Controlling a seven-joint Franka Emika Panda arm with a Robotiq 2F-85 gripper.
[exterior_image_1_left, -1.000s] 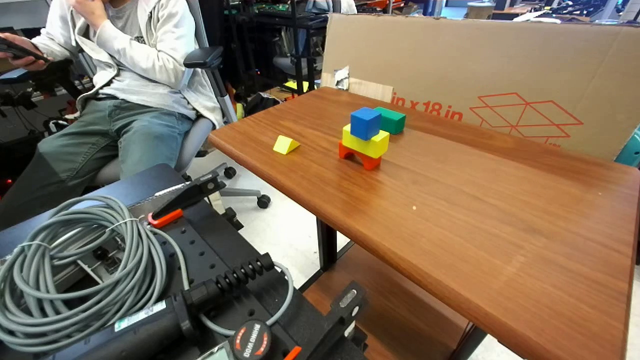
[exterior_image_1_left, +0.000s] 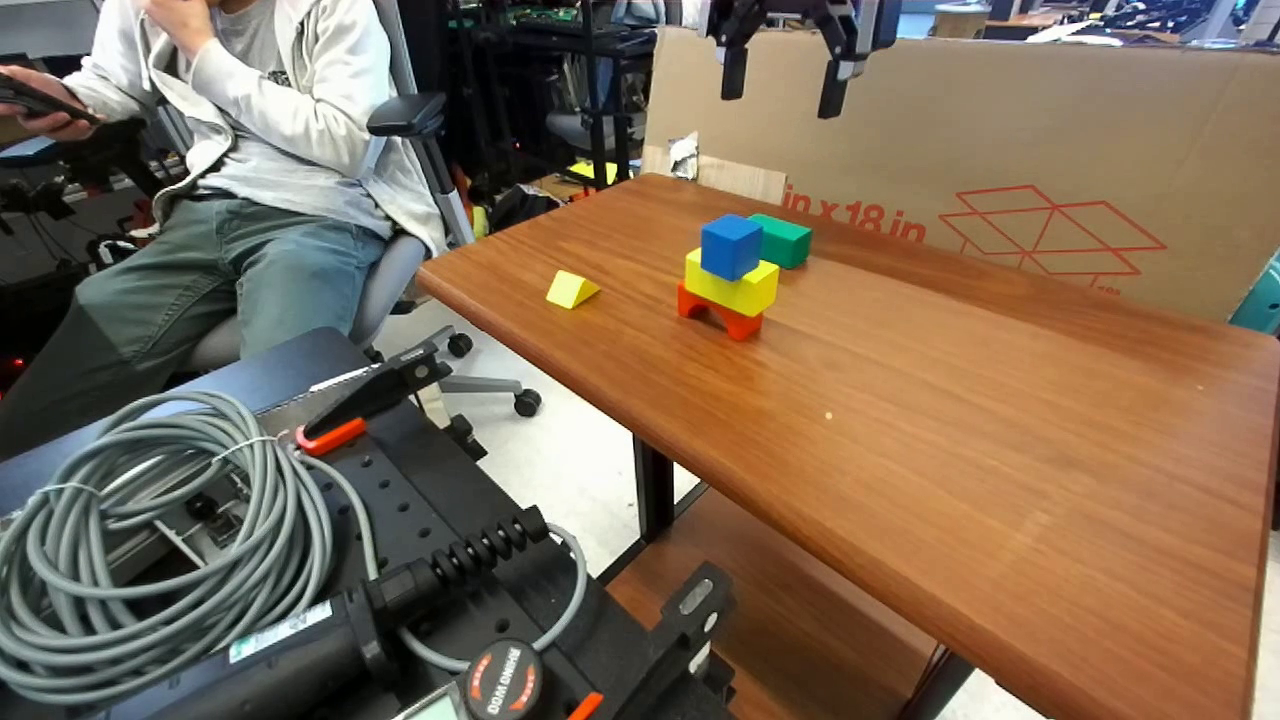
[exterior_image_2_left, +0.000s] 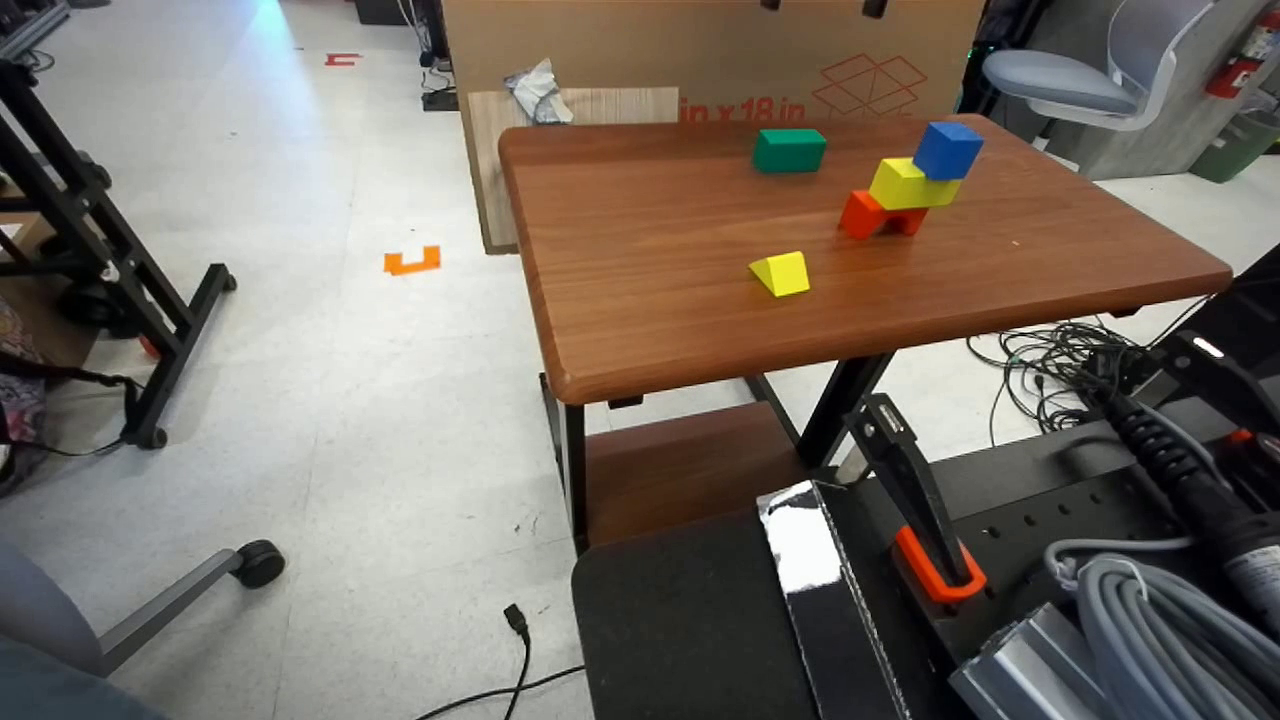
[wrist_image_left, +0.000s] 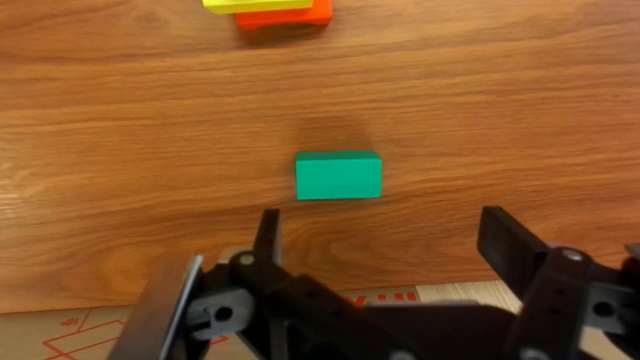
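Observation:
High above the back of the table hangs my gripper (exterior_image_1_left: 782, 106), open and empty, its fingers wide apart. From the wrist view, a green block (wrist_image_left: 339, 175) lies on the table below, ahead of the fingertips and between them from side to side. A stack stands nearby: a red arch (exterior_image_2_left: 882, 216) at the bottom, a yellow block (exterior_image_2_left: 912, 186) across it, and a blue cube (exterior_image_2_left: 949, 150) on top. Only the lower edges of the yellow and red blocks show in the wrist view. By itself, toward the table's front edge, lies a yellow triangular block (exterior_image_2_left: 782, 274).
A cardboard sheet (exterior_image_1_left: 960, 144) stands upright along the table's back edge, close behind the green block. The wooden table (exterior_image_1_left: 1020, 480) is broad and clear on the right in exterior view 1. A person (exterior_image_1_left: 252, 156) sits off to the left.
My gripper has come down into the top of exterior view 1, where it was out of sight a second ago. The blocks have not moved.

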